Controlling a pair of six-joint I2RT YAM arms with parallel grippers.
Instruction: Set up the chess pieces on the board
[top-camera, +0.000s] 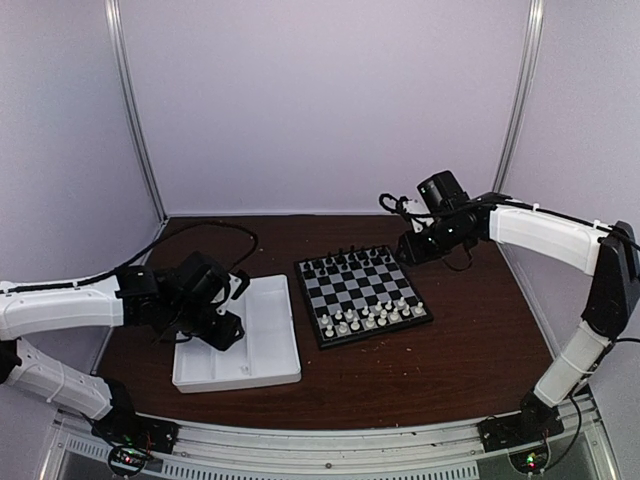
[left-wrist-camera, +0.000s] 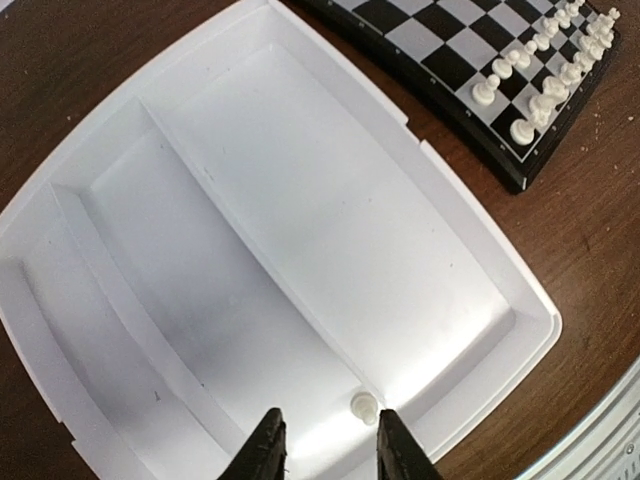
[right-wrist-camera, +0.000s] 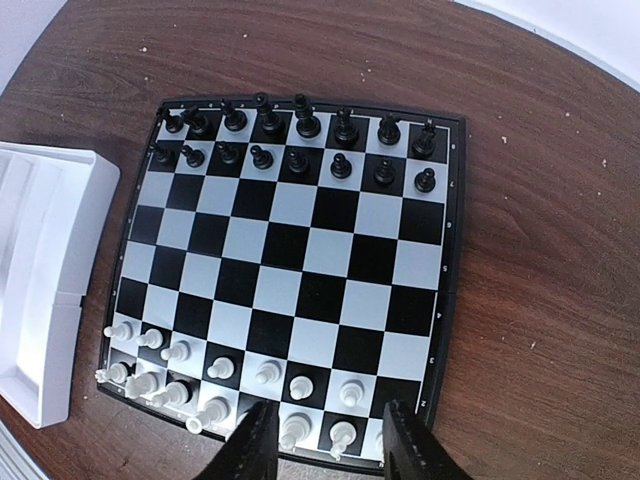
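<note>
The chessboard (top-camera: 350, 290) holds black pieces along its far side and white pieces along its near side, seen from above in the right wrist view (right-wrist-camera: 283, 240). One white piece (left-wrist-camera: 364, 407) lies in the white tray (left-wrist-camera: 330, 200), by a divider. My left gripper is over the tray, just short of that piece, open with nothing between its fingers. My right gripper is open, raised above the board's white-piece side, with white pieces seen below and beyond its fingertips.
Bare wooden table (top-camera: 480, 360) lies right of and in front of the board. The tray sits left of the board with a narrow gap between. Walls enclose the back and sides.
</note>
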